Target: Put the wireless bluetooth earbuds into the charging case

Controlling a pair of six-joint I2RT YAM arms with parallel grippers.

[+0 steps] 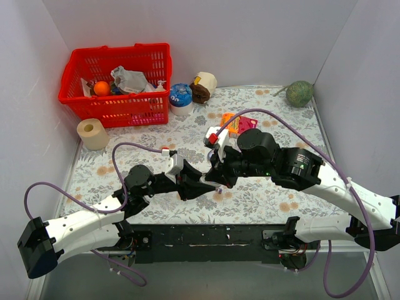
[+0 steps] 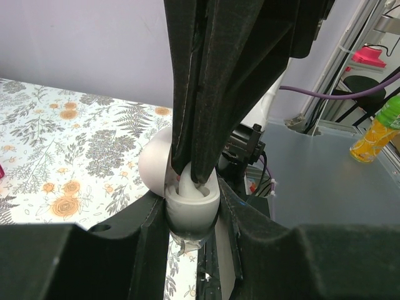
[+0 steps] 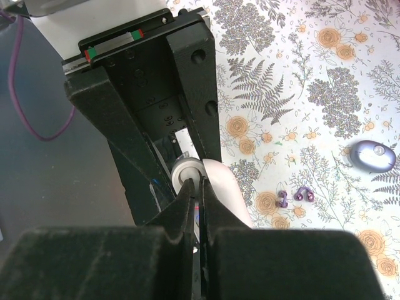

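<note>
In the left wrist view, the white charging case (image 2: 192,215) is pinched between the fingers of my left gripper, its rounded lid (image 2: 154,162) swung open. My right gripper is shut, its fingertips down at the case's opening; whether an earbud sits beneath them is hidden. From the right wrist, the case's rim (image 3: 181,172) and lid (image 3: 228,187) show around those tips. Seen from above, both grippers meet over the front middle of the table, mostly covering the case (image 1: 209,182).
Two small purple earbud-like pieces (image 3: 304,194) lie on the flowered cloth, near a shiny purple-grey oval object (image 3: 373,156). A red basket (image 1: 115,103), a tape roll (image 1: 92,134), snack packets (image 1: 247,123) and a green melon (image 1: 299,94) stand farther back.
</note>
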